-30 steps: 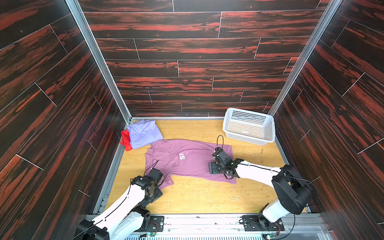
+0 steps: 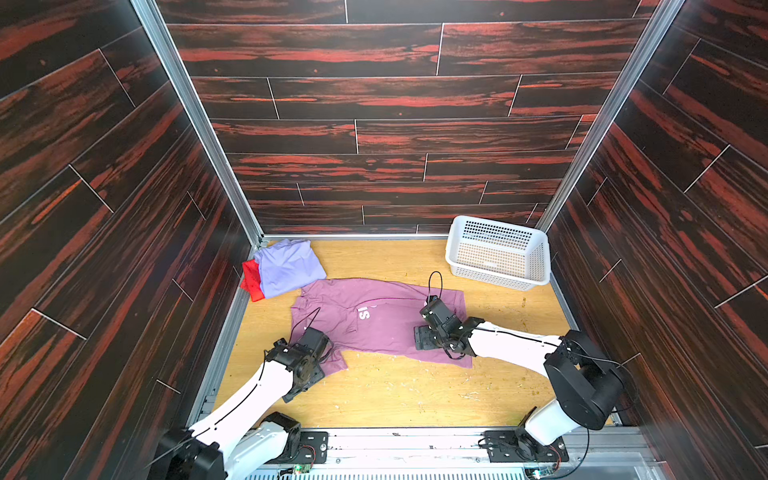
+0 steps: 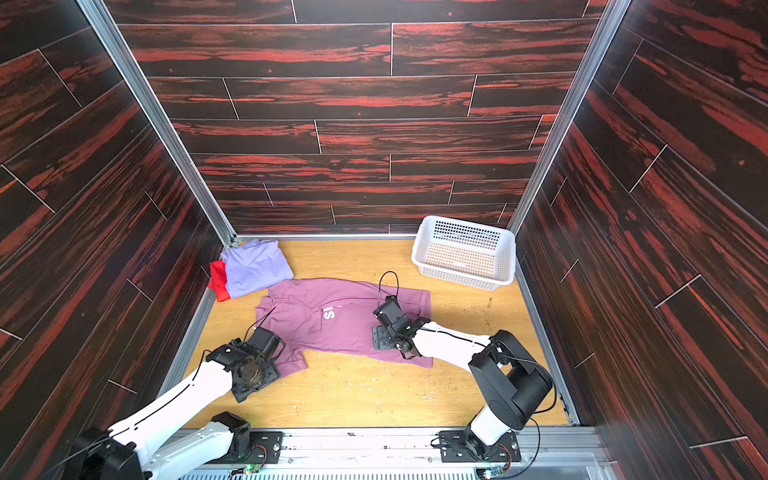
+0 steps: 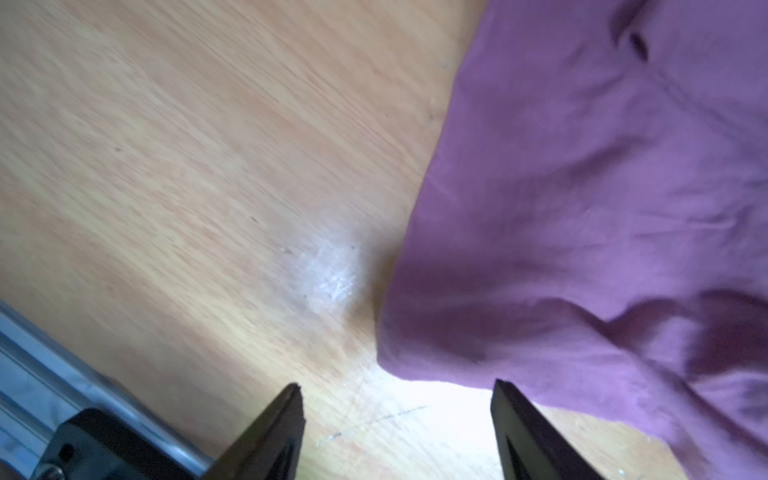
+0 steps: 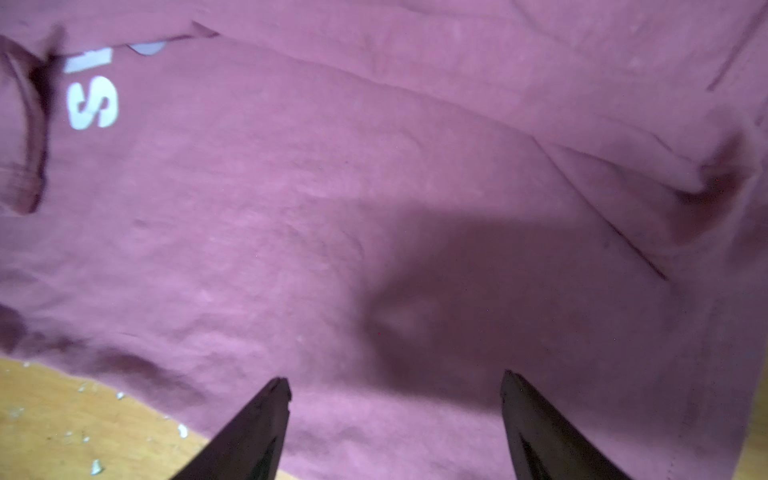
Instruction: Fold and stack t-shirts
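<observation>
A mauve t-shirt [image 2: 384, 324] with white lettering lies spread and creased across the middle of the table. My left gripper stands open over its near-left sleeve corner [image 4: 432, 336], whose edge lies just beyond the fingertips. My right gripper is open above the shirt's right part, near its lower hem, with nothing between its fingers. Folded lavender [image 2: 288, 264] and red [image 2: 251, 280] cloths lie together at the back left, the lavender on top.
A white plastic basket [image 2: 497, 272], seemingly empty, stands at the back right. Bare table [image 2: 400, 388] shows in front of the shirt and on the right. Dark walls enclose the table on three sides.
My left gripper has shifted up and right over the near-left sleeve. The right gripper has moved very slightly left. The shirt looks unchanged.
</observation>
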